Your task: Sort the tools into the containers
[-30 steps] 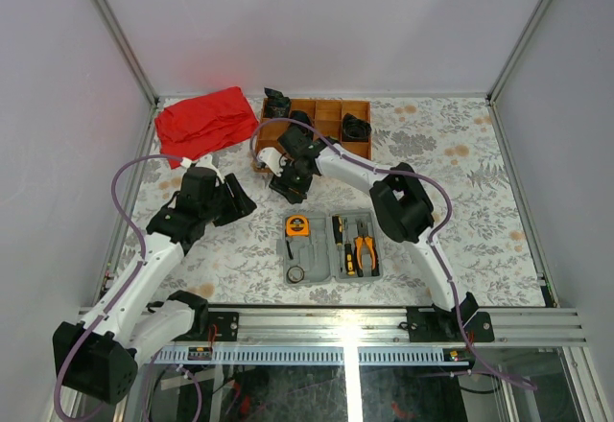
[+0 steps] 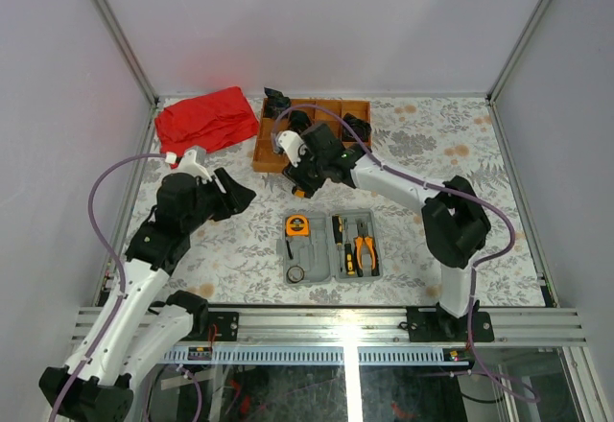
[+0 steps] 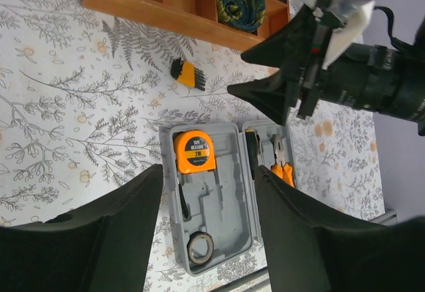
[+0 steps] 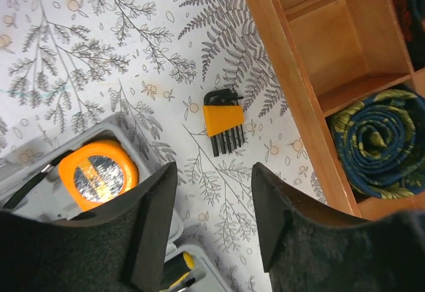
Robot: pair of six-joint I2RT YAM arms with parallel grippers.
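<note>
A small orange-and-black hex key set lies flat on the patterned table. Above it hovers my right gripper, its fingers parted and nothing between them; in the left wrist view the fingertips are near the set but apart from it. My left gripper hangs open and empty left of the grey tool case. The open case holds an orange tape measure, a tape roll, orange-handled pliers and a yellow-black knife.
Behind the set stands a brown compartment box, with a rolled dark patterned cloth in one section and some empty sections. A red cloth lies at the back left. The table's right side is clear.
My right gripper has shifted a little right, with its elbow swinging right and forward, and the hex key set now shows beneath it. The left arm has changed posture, its hand staying near the same spot.
</note>
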